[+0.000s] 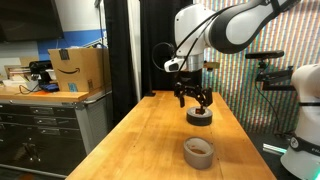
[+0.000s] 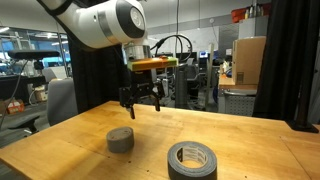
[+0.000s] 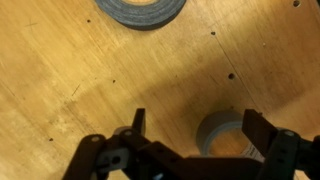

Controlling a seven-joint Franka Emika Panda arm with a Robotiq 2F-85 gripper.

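Note:
My gripper stands open above the wooden table, nothing between its fingers. In the wrist view one grey tape roll shows partly between and below the fingers, with the gripper body hiding part of it. A second dark tape roll is cut off by that view's top edge. Exterior view 1 has the nearer roll in front of the gripper and the other roll behind it. In exterior view 2 one roll lies at left and a larger-looking one in the foreground.
The wooden table is bare apart from the two rolls, with wide free room to the left in exterior view 1. Cardboard boxes sit on a cabinet beyond it. A grey chair stands past the table in exterior view 2.

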